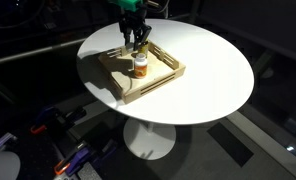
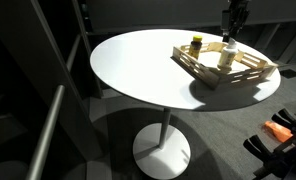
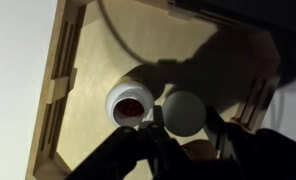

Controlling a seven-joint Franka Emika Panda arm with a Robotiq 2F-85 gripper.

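Note:
In the wrist view a white bottle (image 3: 129, 103) stands with its mouth uncovered, reddish contents showing inside. Just beside that mouth, my gripper is shut on a round white cap (image 3: 184, 113). From the first exterior view, the bottle (image 1: 140, 66) has an orange label and stands upright inside a wooden tray (image 1: 143, 94). My gripper (image 1: 137, 43) is above it and a little to the left. In the second exterior view the gripper (image 2: 231, 38) hangs over the white bottle (image 2: 227, 57); the cap is hard to make out there.
A dark jar with a yellow lid (image 2: 196, 44) also stands in the tray (image 2: 203, 72). The tray's raised slatted sides surround both. Much of the round white table (image 1: 213, 80) is bare.

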